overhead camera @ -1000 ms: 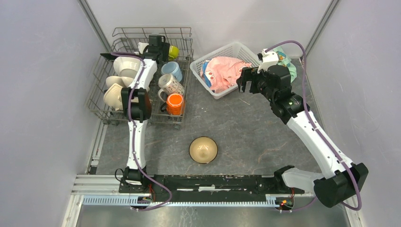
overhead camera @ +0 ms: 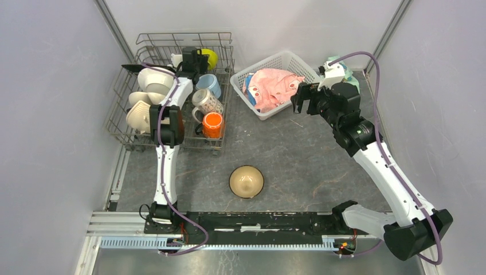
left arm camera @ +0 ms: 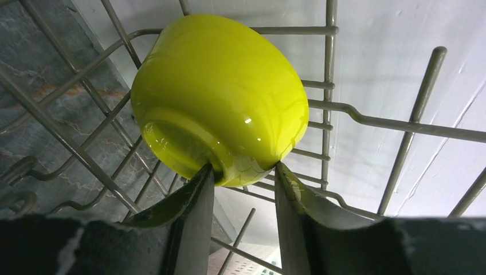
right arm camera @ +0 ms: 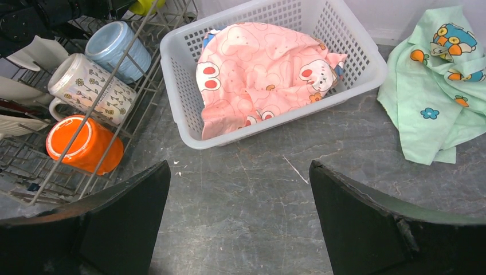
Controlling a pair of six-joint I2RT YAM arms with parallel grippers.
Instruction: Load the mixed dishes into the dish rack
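In the left wrist view a glossy yellow-green cup or bowl (left arm camera: 220,80) lies tilted in the wire rack. My left gripper is at its base, fingers partly apart and touching or very near it; whether they grip it is unclear. The rack (overhead camera: 155,35) also holds white dishes (overhead camera: 155,79), a blue cup (overhead camera: 208,85), a patterned mug (overhead camera: 207,102) and an orange mug (overhead camera: 212,125). A beige bowl (overhead camera: 246,182) sits on the counter. My right gripper stands open and empty over the counter, right of the rack.
A white basket (overhead camera: 263,116) with pink cloth lies right of the rack at the back. A green cloth (right arm camera: 424,103) lies beside it. The middle and front of the counter are clear around the beige bowl.
My left gripper has shifted slightly at the back of the rack, with more of the yellow-green piece showing. My right arm has moved slightly to the right.
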